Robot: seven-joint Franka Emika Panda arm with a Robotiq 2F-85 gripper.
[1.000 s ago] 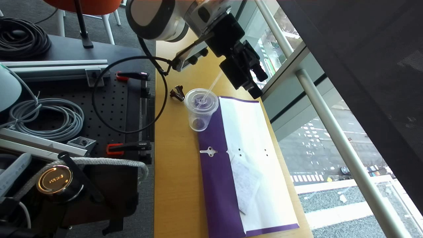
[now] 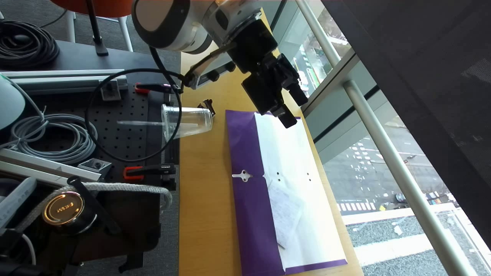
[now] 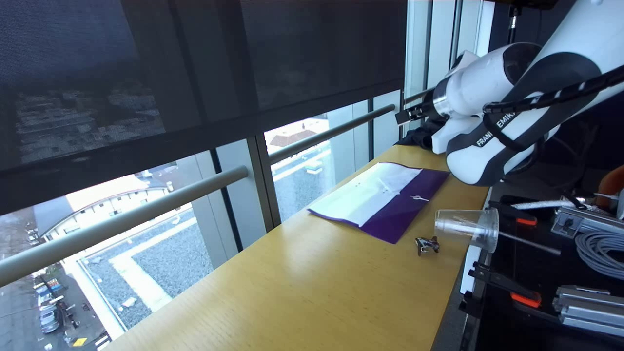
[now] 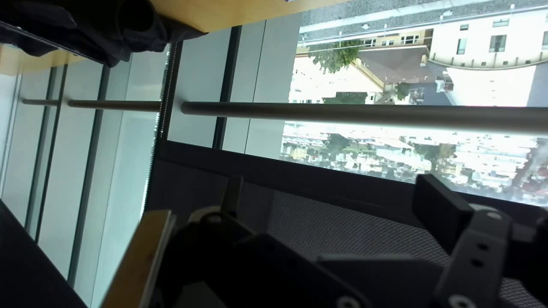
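A clear plastic cup (image 2: 192, 123) with a lid and straw lies tipped on its side at the table's inner edge, its lidded end and straw reaching out over the dark pegboard. In the second exterior view the same cup (image 3: 462, 225) overhangs that edge. My gripper (image 2: 297, 110) is held in the air over the far end of the purple and white folder (image 2: 294, 151). Its fingers stand apart, and the gap is empty. The wrist view looks toward the window, with the gripper's dark fingers (image 4: 442, 210) spread wide; neither cup nor folder's main part shows there.
A small dark clip (image 2: 208, 106) rests beside the cup. Red-and-black clamps (image 2: 145, 172) sit along the table edge. A window rail (image 2: 391, 142) borders the other side. Bare wood (image 3: 304, 281) is free in the foreground of the second exterior view.
The cup stood upright at the folder's corner a second ago; now it is on its side, farther left, at the table edge. My arm has moved slightly left and down in the picture.
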